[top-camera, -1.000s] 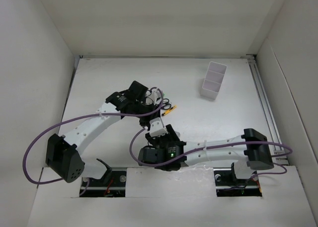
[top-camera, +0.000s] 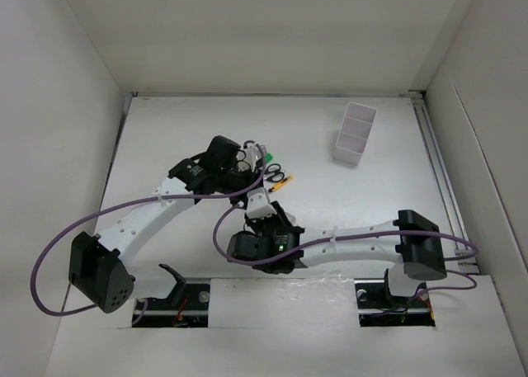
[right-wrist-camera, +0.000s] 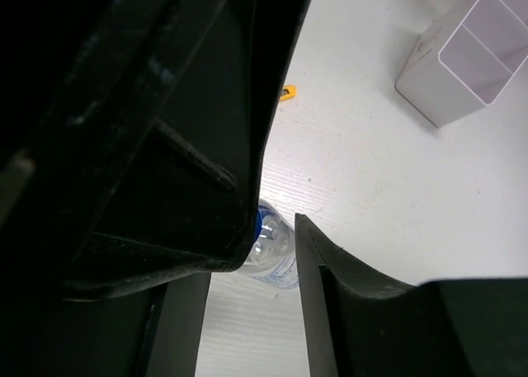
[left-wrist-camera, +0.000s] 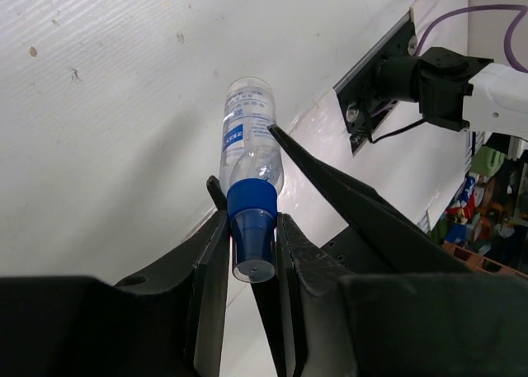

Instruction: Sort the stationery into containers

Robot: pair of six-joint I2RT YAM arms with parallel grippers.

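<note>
My left gripper (top-camera: pixel 247 195) and right gripper (top-camera: pixel 262 220) meet at the middle of the table around a clear bottle with a blue top (left-wrist-camera: pixel 252 195). In the left wrist view both left fingers are shut at this bottle, and black fingers of the other gripper reach to its body. The right wrist view shows the bottle (right-wrist-camera: pixel 272 253) partly hidden behind black gripper parts. Scissors (top-camera: pixel 275 172) and a yellow cutter (top-camera: pixel 280 184) lie behind the grippers, with a small green item (top-camera: pixel 268 157).
A white compartment container (top-camera: pixel 355 134) stands at the back right, its compartments looking empty. The table around it and at the far left is clear.
Both arms have shifted slightly left and up in the top view, still together at the middle.
</note>
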